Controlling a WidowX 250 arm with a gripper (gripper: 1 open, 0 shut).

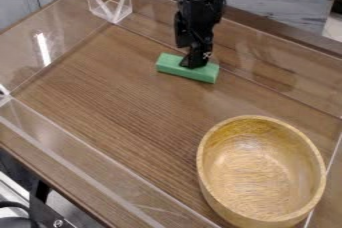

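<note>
My black gripper [195,53] reaches down from the top centre in the camera view, its fingertips at a green rectangular block [178,67] that lies flat on the wooden table. The gripper looks open over the block's right half; whether the fingers touch it I cannot tell.
A large yellow round wooden bowl [262,124] sits at the lower right of the table. A clear plastic holder [111,2] stands at the back left. The middle and left of the table are bare, and a grey board lies along the back right.
</note>
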